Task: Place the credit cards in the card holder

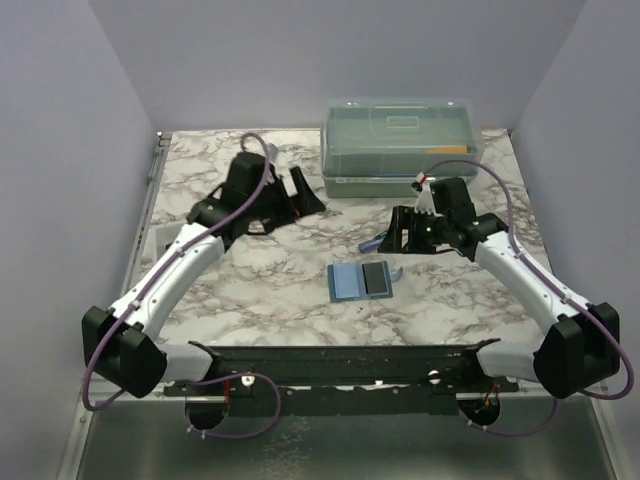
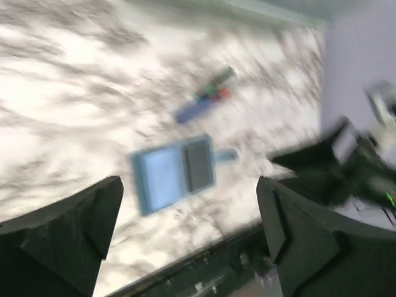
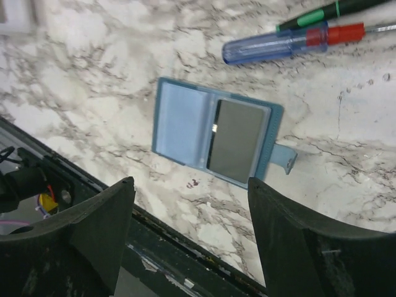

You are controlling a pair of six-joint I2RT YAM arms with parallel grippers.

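A blue card holder [image 1: 345,282] lies open on the marble table, a dark card [image 1: 376,278] in its right half; the right wrist view shows this dark card [image 3: 236,139] and a small tab at the right. My left gripper [image 1: 305,198] is raised above the table left of the holder, open with nothing between its fingers. My right gripper [image 1: 398,230] hangs above and right of the holder, its fingers [image 3: 278,238] apart with nothing seen between them. The left wrist view is blurred.
A blue screwdriver [image 3: 272,46] and a green pen [image 3: 334,11] lie behind the holder. A lidded plastic box [image 1: 400,140] stands at the back. A white tray [image 1: 170,240] is at the left, partly hidden by the left arm.
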